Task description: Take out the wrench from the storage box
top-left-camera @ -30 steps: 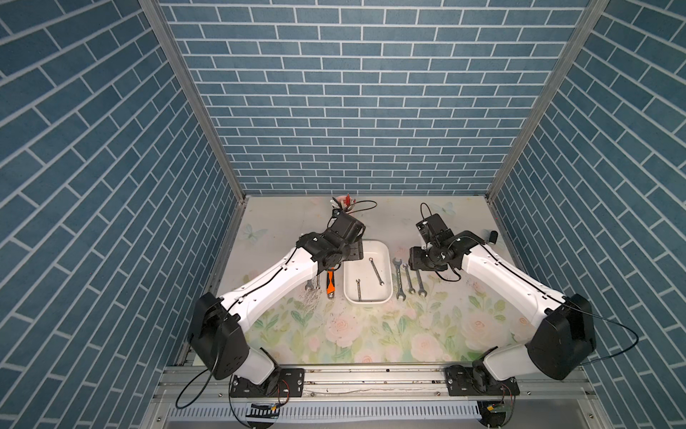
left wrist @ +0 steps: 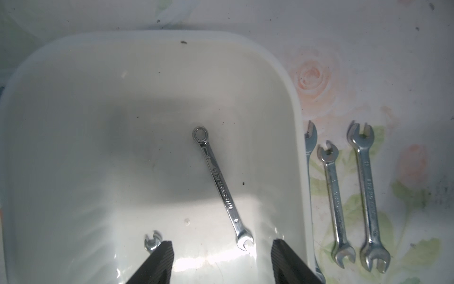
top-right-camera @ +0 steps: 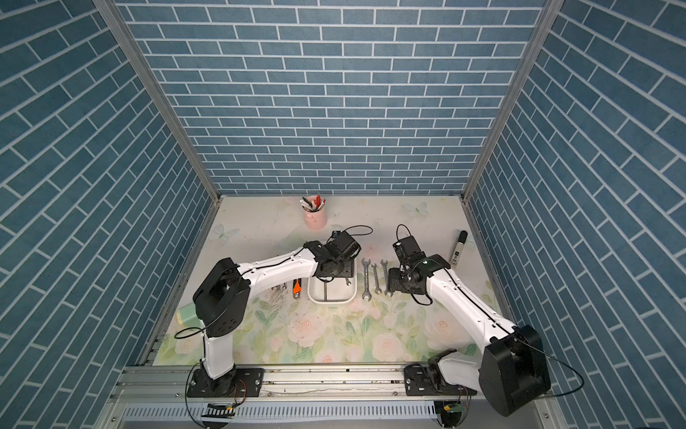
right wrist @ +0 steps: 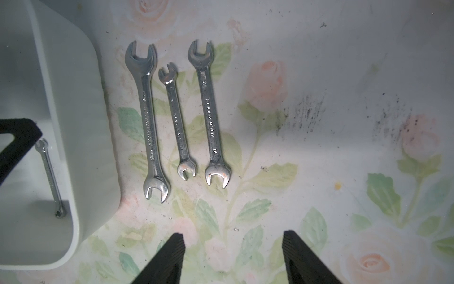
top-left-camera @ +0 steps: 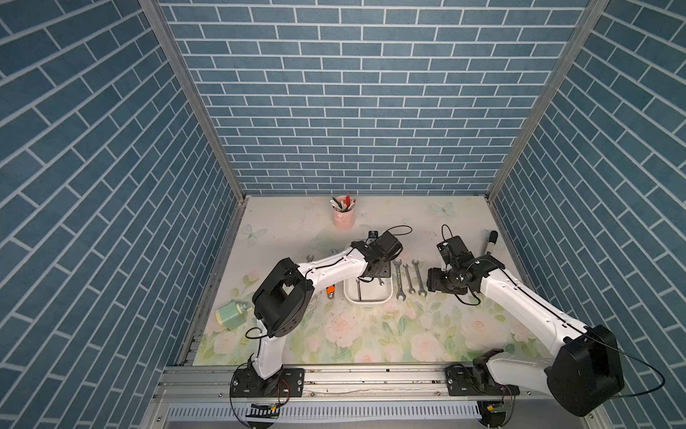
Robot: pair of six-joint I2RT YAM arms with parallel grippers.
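The white storage box (top-left-camera: 366, 299) sits mid-table with two wrenches inside: a longer one (left wrist: 217, 182) toward the right side and a second (left wrist: 152, 242), mostly hidden below my left gripper. My left gripper is open over the box, its fingertips either side of the longer wrench's lower end, nothing held. My right gripper hangs right of the box, open with nothing between its fingers.
Three loose wrenches (right wrist: 208, 118) lie just right of the box. An orange-handled tool (top-right-camera: 296, 286) lies left of it. A pink pen cup (top-right-camera: 315, 216) stands behind, a black-and-white marker (top-right-camera: 459, 246) at right. The front is clear except for a light green cup at the left.
My left gripper has moved right, over the box. My right gripper has drawn away to the right and toward the front edge.
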